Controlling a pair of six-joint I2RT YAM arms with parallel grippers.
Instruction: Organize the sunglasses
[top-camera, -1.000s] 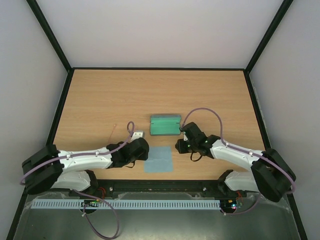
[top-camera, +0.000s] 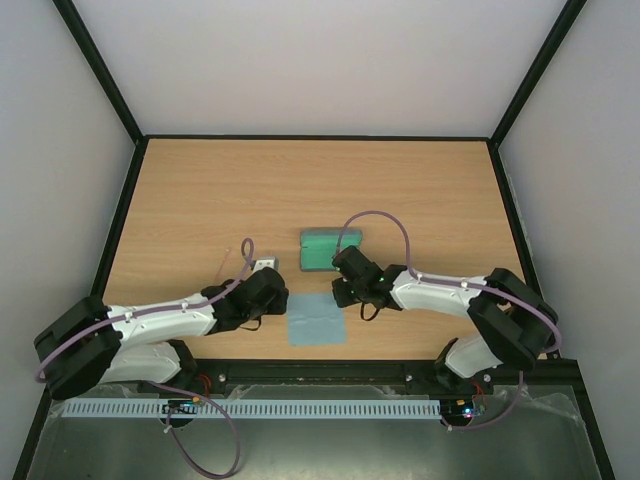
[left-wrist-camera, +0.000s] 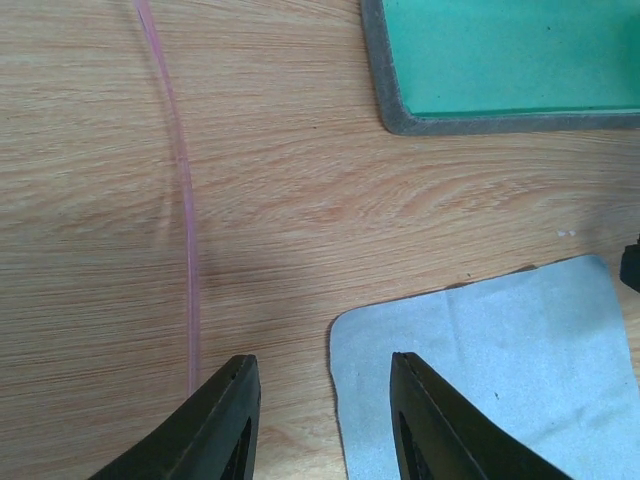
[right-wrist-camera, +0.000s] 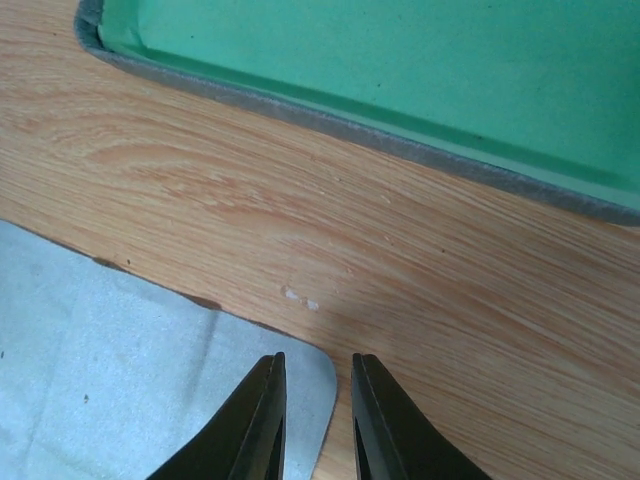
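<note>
A light blue cloth lies flat near the front of the table. Behind it sits a green case with a grey rim; the part I see inside it is bare. No sunglasses show in any view. My left gripper is over the cloth's left edge, its fingers wide apart with nothing between them. Above the cloth's far right corner, my right gripper is open by a narrower gap, also empty. A fingertip of the right arm shows at the left wrist view's right edge.
A thin purple line runs down the left wrist view, left of the cloth. Purple hoses loop along both arms. The back and both sides of the wooden table are clear.
My right gripper has moved left, to the cloth's far right corner. The left gripper has shifted slightly left. Cloth and case have stayed in place.
</note>
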